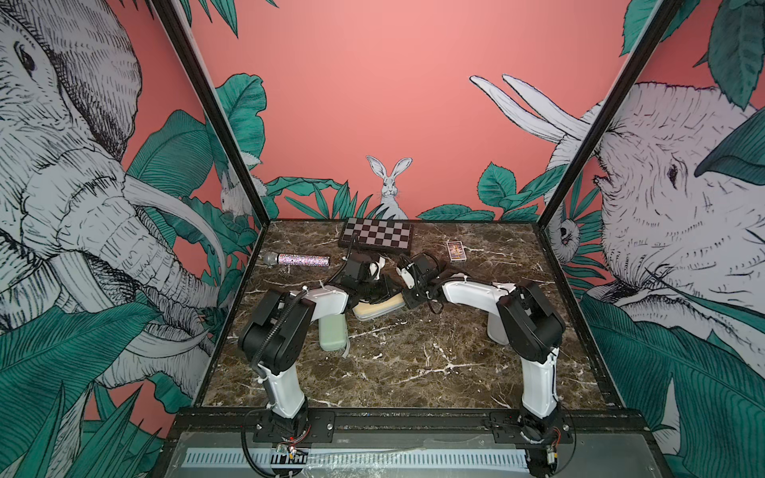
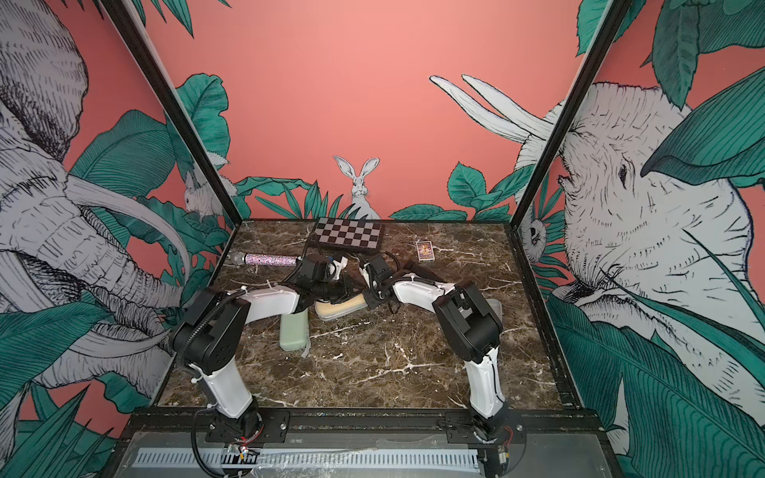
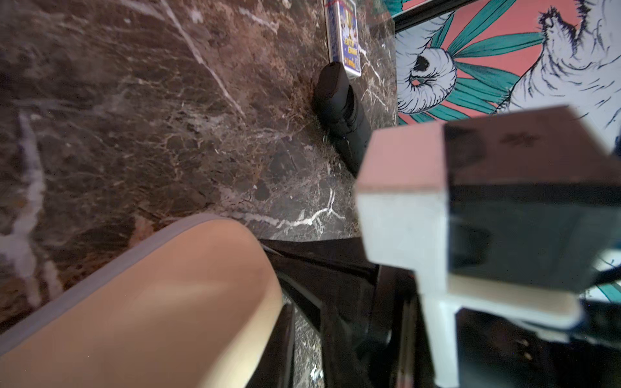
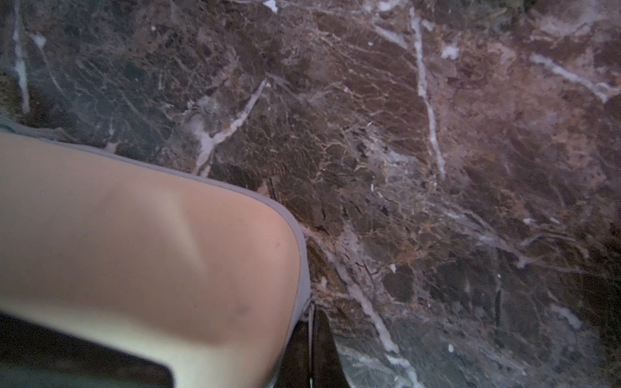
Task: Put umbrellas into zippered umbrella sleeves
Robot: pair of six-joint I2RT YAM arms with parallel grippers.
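A beige zippered sleeve (image 1: 378, 308) lies mid-table under both grippers, its rounded end filling much of both wrist views. My right gripper is shut at that rounded end's edge; whether anything thin is between its tips is unclear. My left gripper (image 1: 381, 290) is low over the sleeve, its fingers dark and close beside it; their opening is hard to tell. A green zippered case (image 1: 333, 333) lies front left of it. A black umbrella (image 3: 343, 116) lies behind the right gripper. A grey case (image 1: 497, 326) is partly hidden under the right arm.
A chessboard (image 1: 376, 233) is at the back, a glittery microphone (image 1: 301, 260) at back left and a card box (image 1: 456, 251) at back right. The front of the table is mostly clear.
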